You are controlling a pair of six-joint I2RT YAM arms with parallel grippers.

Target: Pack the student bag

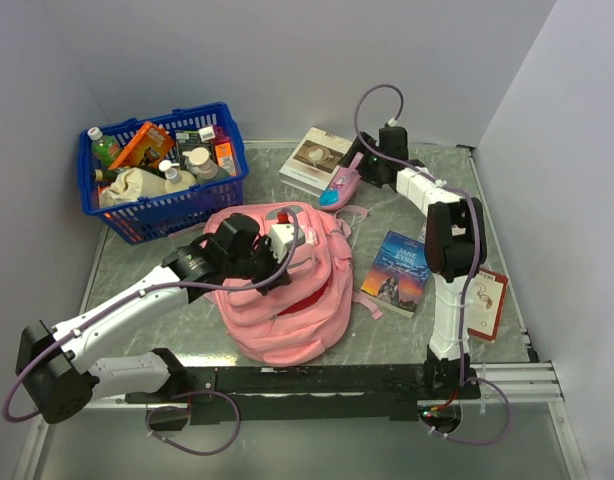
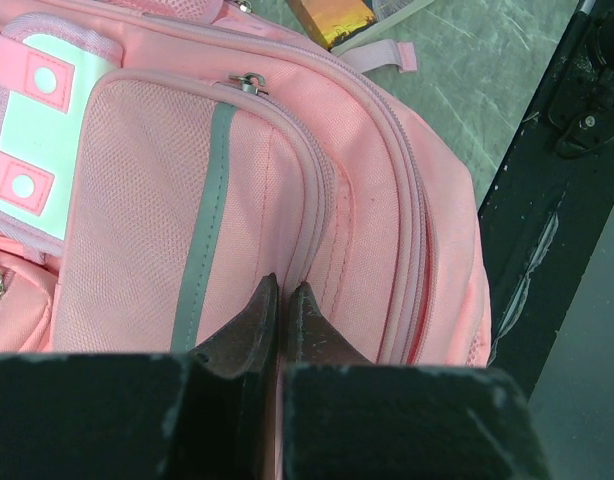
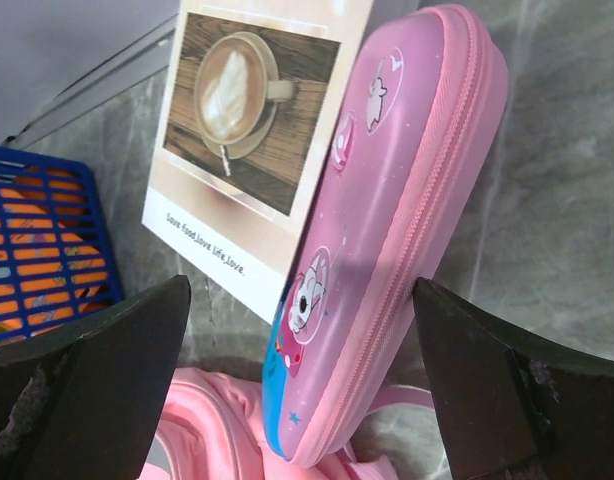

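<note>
The pink student bag [image 1: 312, 335] lies at the middle of the table, a dark red gap showing along its front. My left gripper is shut on a fold of the bag's pink fabric [image 2: 312, 235] near a zipped seam. A pink pencil case [image 3: 382, 210] with a blue end leans against the white book with a coffee picture [image 3: 249, 110]. Around the case, my right gripper stands open; the right finger [image 3: 467, 370] is close to the case's zipped side, the left one well apart from it.
A full blue basket [image 1: 167, 215] stands at back left. The Jane Eyre book [image 1: 397, 272] lies right of the bag, and another book [image 1: 487, 305] lies near the right wall, partly behind the right arm. Bare table shows between bag and Jane Eyre.
</note>
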